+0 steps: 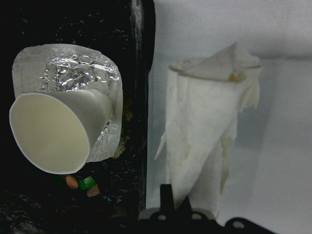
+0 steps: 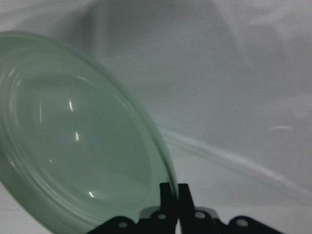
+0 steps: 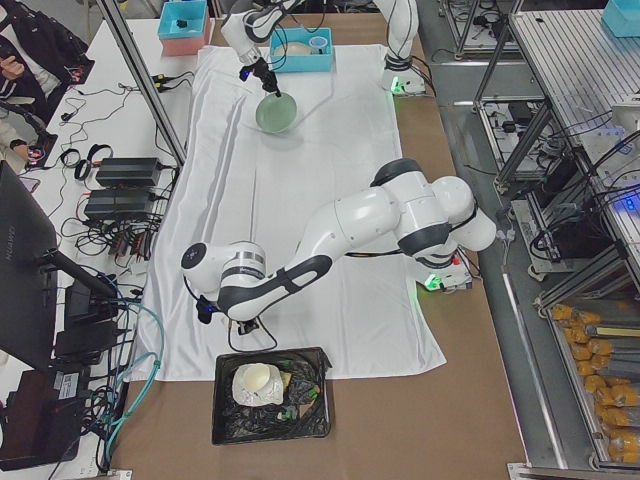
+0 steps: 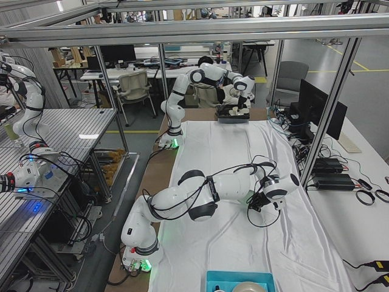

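Observation:
In the left wrist view, my left gripper is shut on a crumpled white paper [image 1: 200, 117], held upright beside the black bin [image 1: 44, 200]; in the camera left view this gripper [image 3: 245, 325] is just above the bin's far side. The bin holds a paper cup [image 1: 58, 131], foil [image 1: 78, 68] and scraps. In the right wrist view, my right gripper is shut on the rim of a green plate [image 2: 83, 141], which shows in the camera left view [image 3: 275, 113] at the far end of the cloth.
A white cloth [image 3: 340, 120] covers most of the table and is largely clear. A blue container [image 3: 300, 63] stands at the far end. Cables, equipment and a monitor [image 3: 20, 270] crowd the side table at the left of the camera left view.

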